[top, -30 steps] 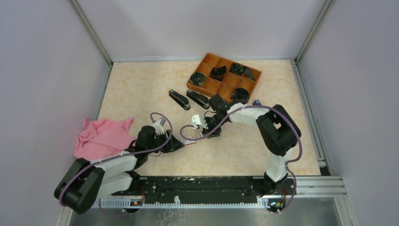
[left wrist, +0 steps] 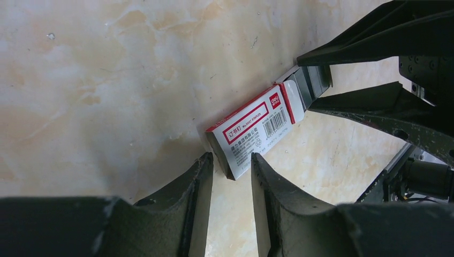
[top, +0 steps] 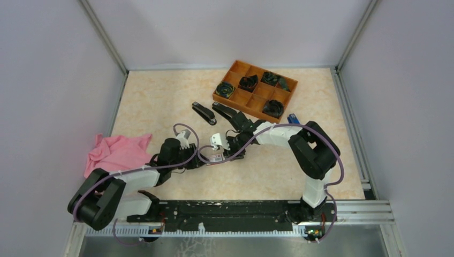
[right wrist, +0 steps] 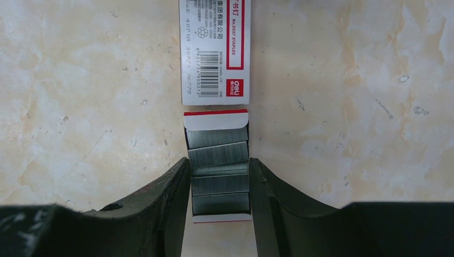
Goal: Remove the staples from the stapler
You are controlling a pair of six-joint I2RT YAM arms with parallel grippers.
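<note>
A white and red staples box (left wrist: 251, 134) lies on the table, printed side up, with an open tray of grey staple strips (right wrist: 218, 187) at its end. My right gripper is shut on this staple tray, a finger on each long side. My left gripper stands at the far end of the box, fingertips apart and nothing clearly between them; in the top view the left gripper (top: 199, 160) and right gripper (top: 233, 155) are close together over the box.
Two black staplers (top: 203, 112) lie behind the grippers. A wooden compartment tray (top: 256, 96) with dark items stands at the back, a blue object (top: 293, 120) at the right and a pink cloth (top: 118, 158) at the left. The front table is mostly clear.
My right gripper has moved left and toward the front, bringing the staple tray close to the box. The left gripper and arm have shifted slightly.
</note>
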